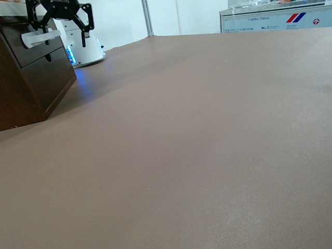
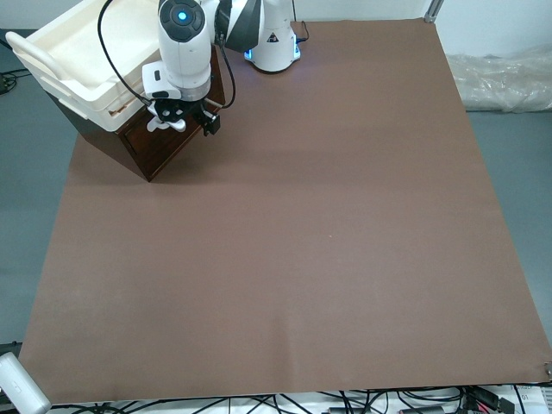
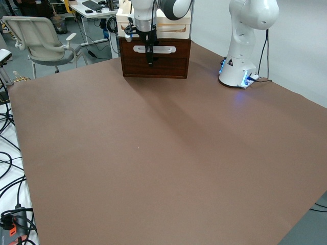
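Observation:
My gripper point(image 1: 65, 36) hangs at the front of a dark wooden drawer box point(image 1: 26, 88), beside the white bar handle point(image 1: 39, 39) of its upper drawer. In the top view its two black fingers stand apart; whether anything is between them is unclear. In the right view the gripper point(image 3: 149, 53) is in front of the handle point(image 3: 166, 49), partly hiding it. A cream plastic bin point(image 2: 95, 52) sits on top of the wooden box.
The brown table point(image 2: 319, 241) is bare across its middle and front. The white arm base point(image 3: 235, 74) stands beside the box at the back. Cables point(image 2: 362, 401) run outside the table's edge.

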